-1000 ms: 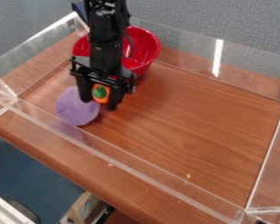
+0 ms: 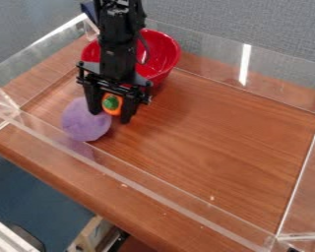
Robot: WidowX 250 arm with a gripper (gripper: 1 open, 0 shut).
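My black gripper [image 2: 111,98] reaches down from the top to a small orange object with a green top [image 2: 113,103], which sits between its fingers beside a purple round object [image 2: 83,121] on the wooden surface. Whether the fingers are closed on the orange object I cannot tell. Behind the arm stands a red bowl [image 2: 161,56], partly hidden by it.
A clear low wall [image 2: 244,61] edges the wooden surface [image 2: 226,148]. The middle and right of the surface are bare. The near edge drops to a dark floor [image 2: 23,187] at the lower left.
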